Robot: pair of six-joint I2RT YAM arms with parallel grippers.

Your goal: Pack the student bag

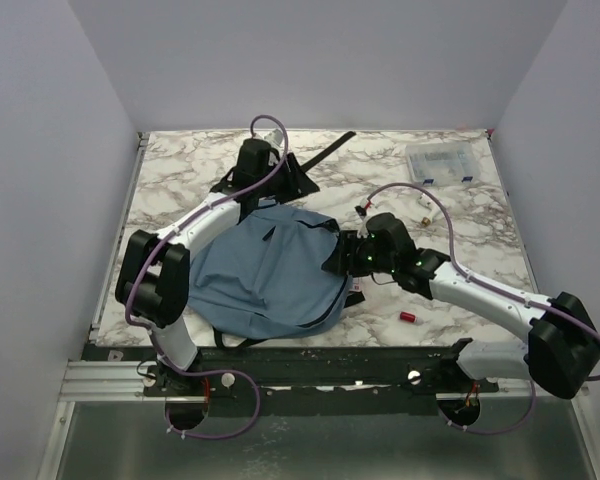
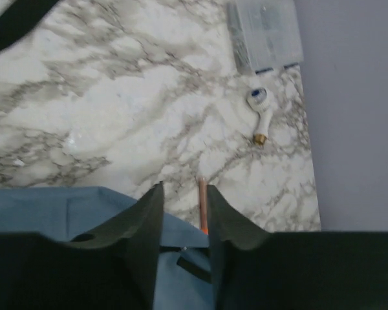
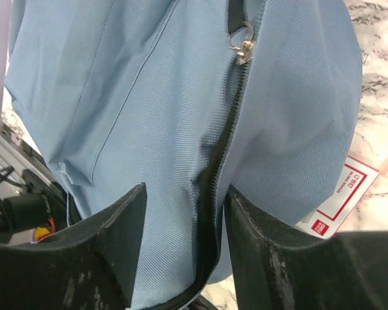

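A blue cloth bag [image 1: 270,265] lies flat at the left middle of the table. In the right wrist view its dark zipper edge [image 3: 210,194] runs between the spread fingers of my right gripper, which is open; a metal zipper pull [image 3: 244,50] shows farther up. My left gripper [image 1: 306,182] hangs over the bag's far edge. Its fingers [image 2: 154,210] stand apart with no held thing visible between them. A small white and red packet [image 3: 346,194] lies partly covered by the bag's right side. An orange pencil-like stick [image 2: 203,200] shows beyond the left fingers.
A clear plastic box [image 1: 442,163] stands at the back right, with a small white item [image 1: 427,203] in front. A small red object [image 1: 408,317] lies near the front edge. One black strap [image 1: 330,150] stretches across the back. Bare marble lies at right.
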